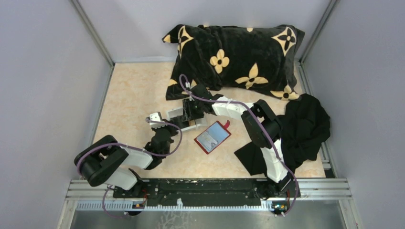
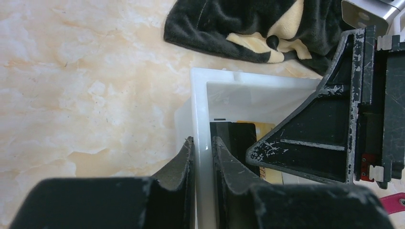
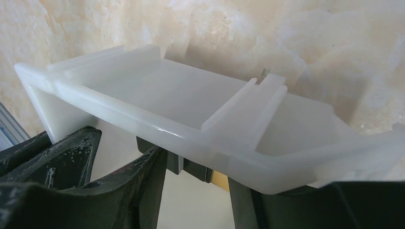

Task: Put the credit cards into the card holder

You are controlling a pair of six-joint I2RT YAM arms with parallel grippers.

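Note:
The card holder (image 1: pixel 212 137), red-edged with a clear window, lies flat on the table in the top view. Left of it stands a white box (image 2: pixel 199 90), and my left gripper is shut on its wall. Inside the box are black cards (image 2: pixel 239 136) and a gold card (image 2: pixel 254 127). My right gripper reaches down over the box with its fingers (image 3: pixel 155 167) parted. Edges of black cards (image 3: pixel 193 169) and the gold card (image 3: pixel 220 180) show between and below those fingers; I see no card gripped.
A dark patterned cushion (image 1: pixel 243 57) fills the back of the table. At the right lies a black cloth (image 1: pixel 305 126). A red strap (image 1: pixel 226 124) sticks out from the holder's upper corner. The table front of the holder is clear.

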